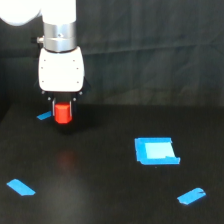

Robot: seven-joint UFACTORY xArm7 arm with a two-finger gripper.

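Observation:
A small red block [63, 114] hangs at the upper left, directly under the white hand of the arm. My gripper [63, 103] points straight down and is shut on the block, with a dark finger on either side of its top. Below, a faint red reflection shows on the dark table, apart from the block. The fingertips are too dark and small to make out in detail.
On the right of the black table [110, 185] lies a white square [159, 150] edged with blue tape. Blue tape strips mark the front left [20, 187], front right [191, 196] and back left [45, 116]. Between them the table is clear.

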